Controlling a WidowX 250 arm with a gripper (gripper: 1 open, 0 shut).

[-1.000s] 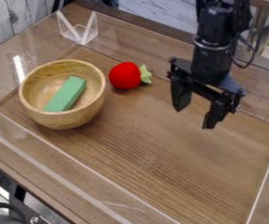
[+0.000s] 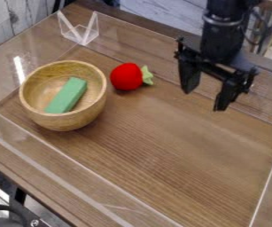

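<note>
My gripper is a black mechanism hanging at the upper right over the wooden table, its fingers pointing down; whether they are open or shut is hard to tell. A red strawberry-like toy with green leaves lies left of it. Further left, a wooden bowl holds a green block.
A clear plastic corner piece stands at the back left. The table's front and centre are bare wood. Raised edges border the table at the back and right.
The arm has shifted slightly over the last second and its pose differs a little. The toy, bowl and block have stayed in place.
</note>
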